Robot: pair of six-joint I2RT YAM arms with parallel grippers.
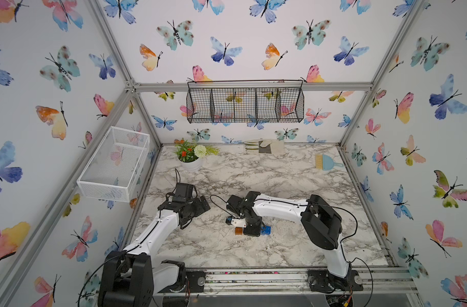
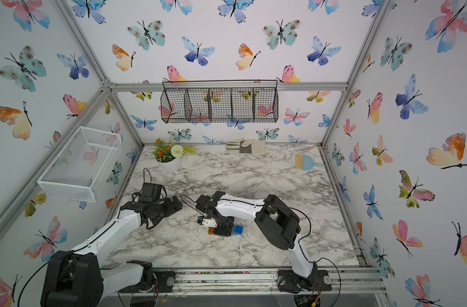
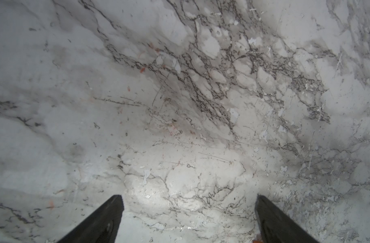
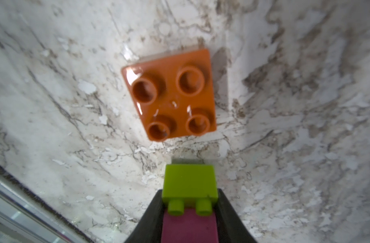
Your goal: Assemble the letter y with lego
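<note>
An orange 2x2 brick (image 4: 172, 105) lies studs up on the marble table (image 4: 294, 121), also visible at the front centre in the top left view. Just below it in the right wrist view, my right gripper is shut on joined bricks, a green one (image 4: 189, 178) and a magenta one (image 4: 189, 228). A blue piece (image 1: 266, 230) sits beside the right gripper's body in the top left view. My left gripper stands open over bare marble on the left of the table, nothing between its fingers.
A flower pot (image 1: 191, 161), gloves (image 1: 264, 146) and a brush are along the back. A white mesh basket (image 1: 113, 189) is on the left wall, a wire rack (image 1: 245, 105) on the back wall. The table between the gloves and my right arm is clear.
</note>
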